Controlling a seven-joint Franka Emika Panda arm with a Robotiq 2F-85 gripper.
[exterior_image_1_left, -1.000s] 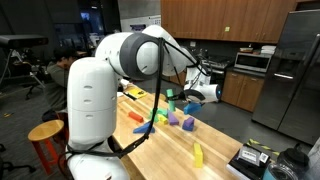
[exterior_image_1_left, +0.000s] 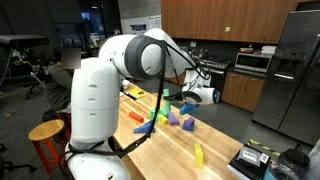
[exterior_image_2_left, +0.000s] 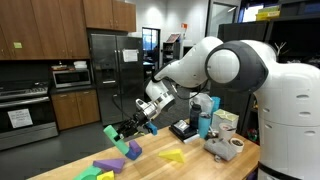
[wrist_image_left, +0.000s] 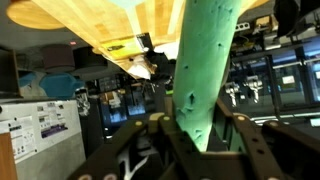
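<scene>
A long green block (wrist_image_left: 208, 60) is clamped between the fingers of my gripper in the wrist view. The second exterior view shows the same green block (exterior_image_2_left: 115, 137) tilted, with my gripper (exterior_image_2_left: 124, 130) beside its upper part. It appears raised over the table among the loose blocks. From the first exterior view, the green block (exterior_image_1_left: 164, 104) is small, and the fingertips are hard to make out.
Purple (exterior_image_2_left: 133, 150) and yellow (exterior_image_2_left: 105, 176) blocks lie near the held block. A yellow block (exterior_image_1_left: 198, 155) stands apart on the wooden table (exterior_image_1_left: 165, 160). Containers (exterior_image_2_left: 205, 125) crowd the table's other end; bare tabletop lies between.
In the first exterior view, the green block and gripper have shifted slightly left. The other blocks look unmoved.
</scene>
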